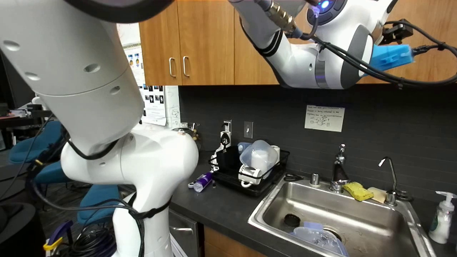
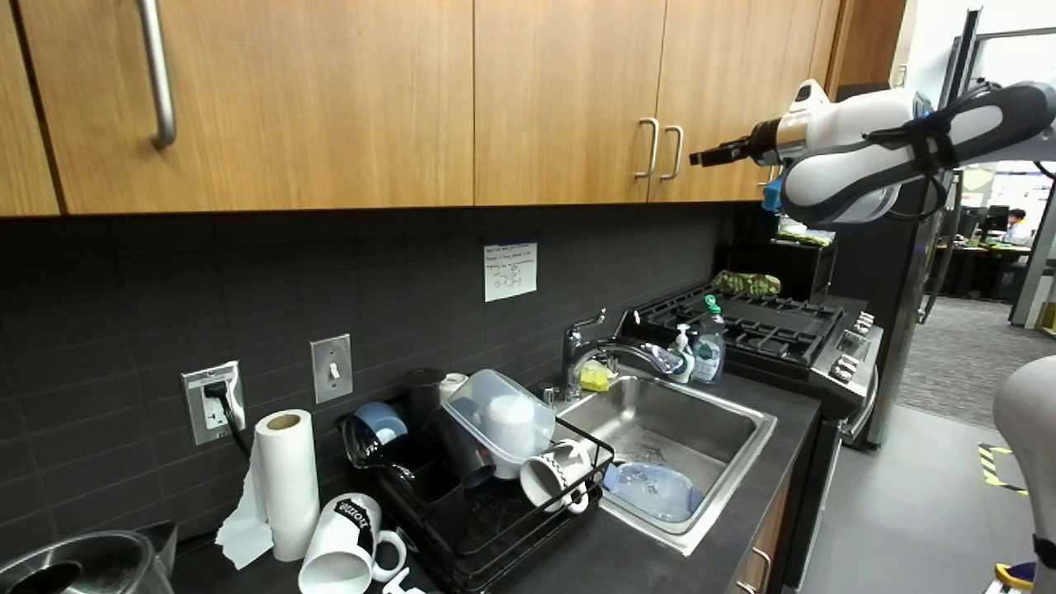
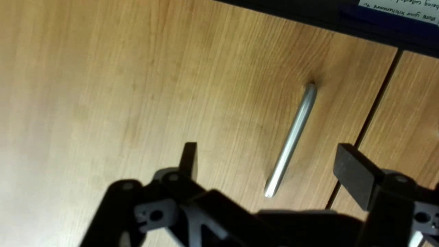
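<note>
A silver bar handle (image 3: 291, 140) on a wooden cabinet door (image 3: 135, 94) shows in the wrist view. My gripper is open, its dark fingers to either side of the handle in that view, with the bar not gripped. The right finger (image 3: 357, 175) overlaps the dark seam between two doors. In exterior view 2 my gripper (image 2: 704, 157) points at the upper cabinets, just right of a pair of handles, the nearer one (image 2: 673, 153) beside it. How far the fingers are from the door is hard to tell. Exterior view 1 does not show the fingers.
Below the cabinets are a sink (image 2: 733, 445), a faucet (image 2: 584, 351), a dish rack (image 2: 475, 569) with mugs and containers, and a stove (image 2: 782, 322). A note (image 2: 511, 271) is on the dark wall. Cables (image 1: 364, 66) loop along my arm. The air before the doors looks clear.
</note>
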